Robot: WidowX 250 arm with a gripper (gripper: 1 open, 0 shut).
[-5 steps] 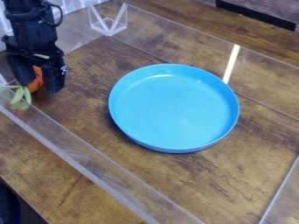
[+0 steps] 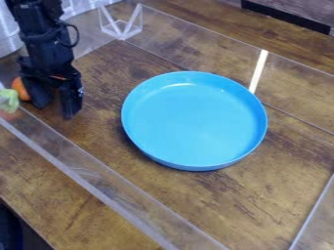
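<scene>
My black gripper (image 2: 53, 92) is at the left side of the table, low over the wood, with open fingers. An orange item with green leaves, like a toy carrot (image 2: 20, 90), lies at the far left edge beside it, partly hidden behind the gripper. Whether the fingers touch it is hard to tell.
A large blue plate (image 2: 193, 122) sits right of the gripper on the wooden table (image 2: 222, 215). A white wire-like object (image 2: 120, 21) stands at the back. Clear plastic walls run along the left and lower left. The wood around the plate is clear.
The gripper has shifted slightly right and lower. The orange item with leaves has moved left, and less of its green top shows.
</scene>
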